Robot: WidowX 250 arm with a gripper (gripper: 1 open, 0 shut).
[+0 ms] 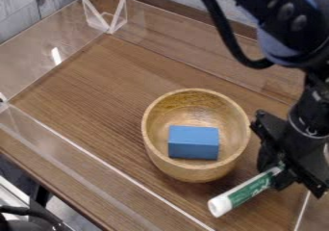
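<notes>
My gripper [275, 158] is at the right, low beside the wooden bowl, shut on a green and white tube [241, 193]. The tube slants down-left from the fingers toward the front, its white end lowest. The wooden bowl [167, 106] sits in the middle of the table and holds a blue block [193, 141].
The wooden table [96, 95] is clear to the left and behind the bowl. Clear panels line the left and front edges, with a dark cable at the bottom left.
</notes>
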